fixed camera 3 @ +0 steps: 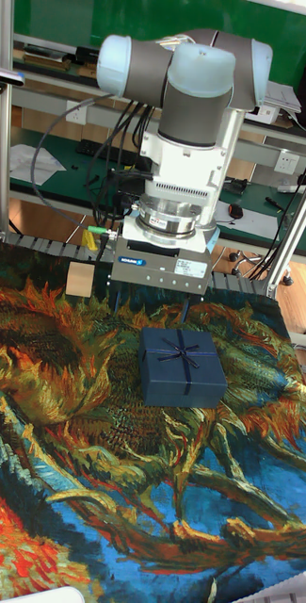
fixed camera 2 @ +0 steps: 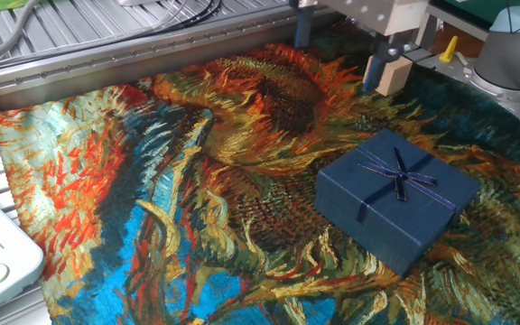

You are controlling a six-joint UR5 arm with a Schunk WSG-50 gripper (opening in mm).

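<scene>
My gripper (fixed camera 2: 336, 68) is open above the far part of the cloth, its two fingers (fixed camera 2: 369, 76) wide apart and nothing between them. A small plain wooden block (fixed camera 2: 394, 78) stands just past the nearer finger in exterior view 2, partly hidden by it. In exterior view 3 the same block (fixed camera 3: 80, 280) shows left of the gripper (fixed camera 3: 150, 310), outside its fingers. A dark blue gift box (fixed camera 2: 395, 199) with a ribbon bow sits on the cloth, closer to that camera. From exterior view 3, the box (fixed camera 3: 183, 382) lies in front of the gripper, apart from it.
A painted, colourful cloth (fixed camera 2: 269, 194) covers the table, with a wide clear stretch left of the box. Along the back runs a metal rail (fixed camera 2: 134, 68). A white device (fixed camera 2: 3, 257) stands at the left edge, and a yellow piece (fixed camera 2: 449, 50) beyond the cloth.
</scene>
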